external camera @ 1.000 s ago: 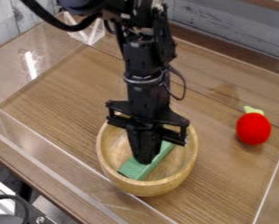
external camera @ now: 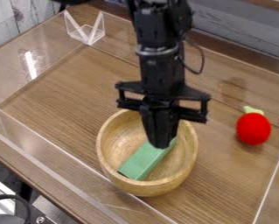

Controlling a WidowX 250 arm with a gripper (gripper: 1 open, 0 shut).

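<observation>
A wooden bowl [external camera: 122, 171] sits at the lower middle of the table with a green oblong block [external camera: 142, 163] lying inside it. The black robot arm comes down from the top, and its gripper [external camera: 160, 138] is over the bowl, at the upper end of the green block. Its tip looks shut, with nothing visible between its fingers; whether it touches the block is unclear.
A red round object [external camera: 254, 130] with a green top lies at the right. A clear wire-like holder [external camera: 87, 26] stands at the back left. The left and middle-left of the wooden table [external camera: 54, 92] are clear. A cable lies at the lower left edge.
The arm has risen and shifted slightly, with the gripper moving up toward the back of the bowl, uncovering more of the green block.
</observation>
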